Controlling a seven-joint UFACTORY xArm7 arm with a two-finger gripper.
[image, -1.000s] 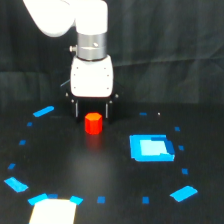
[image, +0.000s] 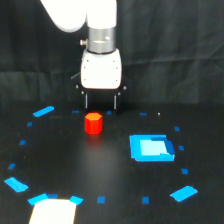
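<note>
On the dark table sits a red-orange block (image: 93, 124), left of the middle in the camera view. Above it and slightly to its right hangs my gripper (image: 101, 104), its two thin dark fingers (image: 115, 101) spread wide. The gap between them looks empty, and the block rests clear below the fingertips. The fingers are hard to make out against the dark backdrop.
A blue square with a white middle (image: 152, 147) lies right of the block. At the bottom left edge is a pale square thing (image: 53, 211), partly cut off. Blue tape pieces (image: 184, 193) mark the table; the space between block and blue square is clear.
The gripper has risen and shifted a little to the right, away from the block it stood lower over. The block and the blue square have not visibly moved.
</note>
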